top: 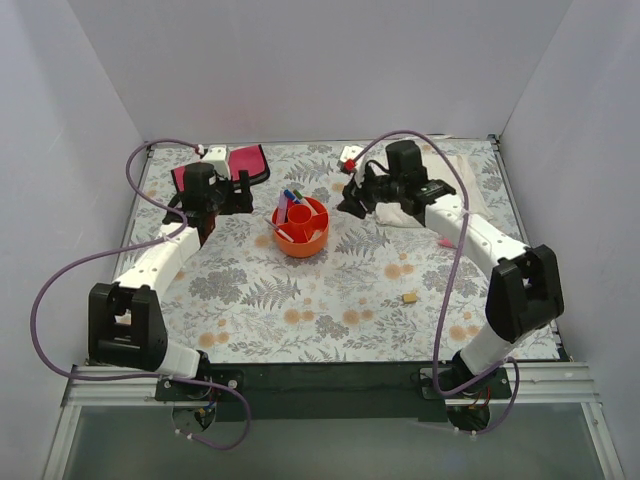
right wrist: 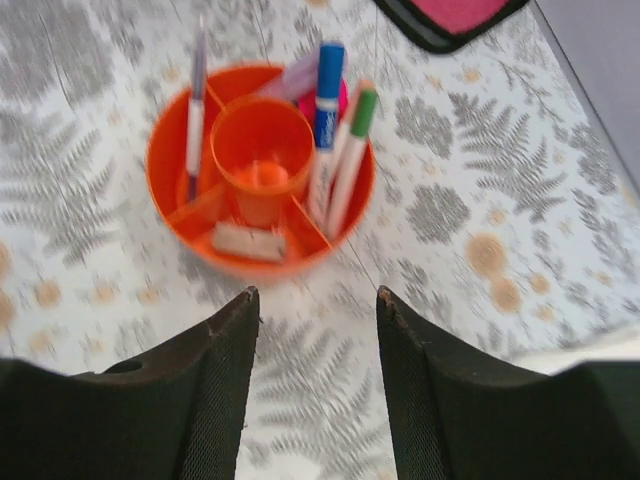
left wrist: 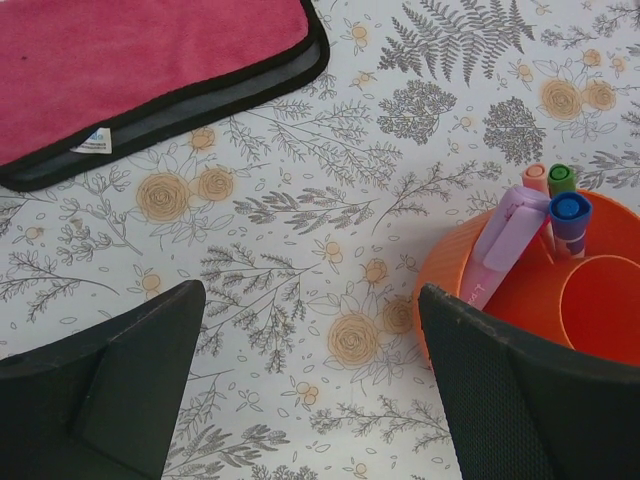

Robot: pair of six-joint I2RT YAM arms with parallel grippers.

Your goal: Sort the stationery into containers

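Note:
An orange divided organizer [top: 300, 244] sits mid-table, holding several markers: a blue one [right wrist: 328, 90], a green-capped one [right wrist: 355, 150], a lilac one [left wrist: 505, 240], a thin pen [right wrist: 196, 110] and a short pale piece [right wrist: 248, 241] in the front compartment. My left gripper [top: 242, 190] is open left of the organizer, empty. My right gripper [top: 352, 200] stands open right of the organizer, nothing between its fingers; its view is blurred.
A pink mat with dark edging [left wrist: 150, 70] lies back left, a pale cloth [top: 465, 190] back right. A small yellow block [top: 409, 298] and a pink item [top: 446, 242] lie on the right. The front middle is clear.

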